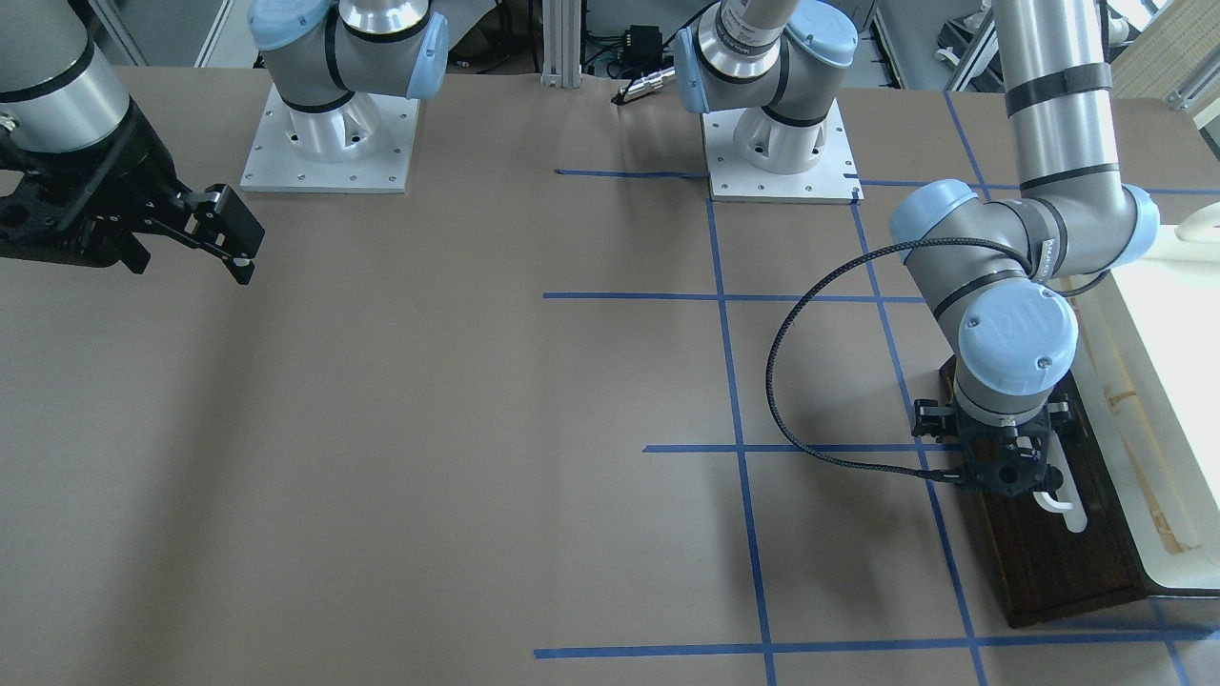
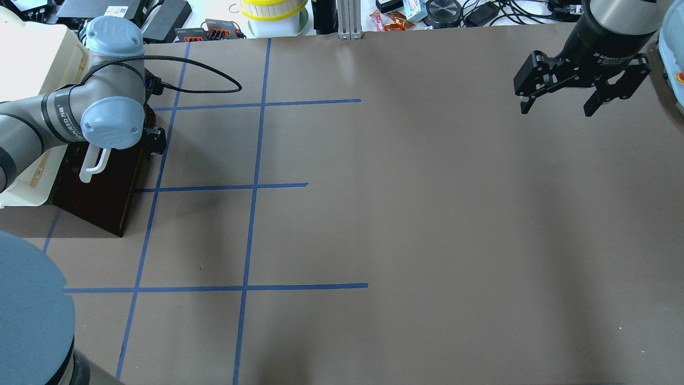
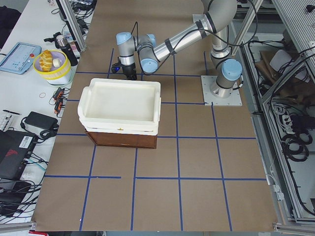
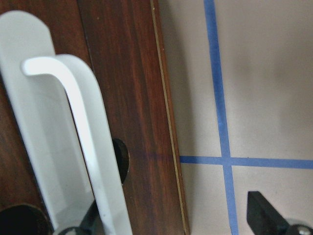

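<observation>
A white bracket-like handle piece [image 4: 80,137] lies on the dark wooden side [image 4: 134,98] of a box topped by a white tray [image 3: 119,105]. My gripper [image 1: 995,452] is down over that piece at the box's side. In the wrist view one fingertip [image 4: 89,220] is at the piece's lower part, partly hidden, and the other [image 4: 261,215] stands well to the right past the wood's edge, so the gripper is open.
Blue tape lines cross the table [image 1: 457,400], whose middle is clear. Another arm's black gripper [image 2: 577,80] hangs at the far side, with more arm bases at the back. A black cable loops beside my wrist.
</observation>
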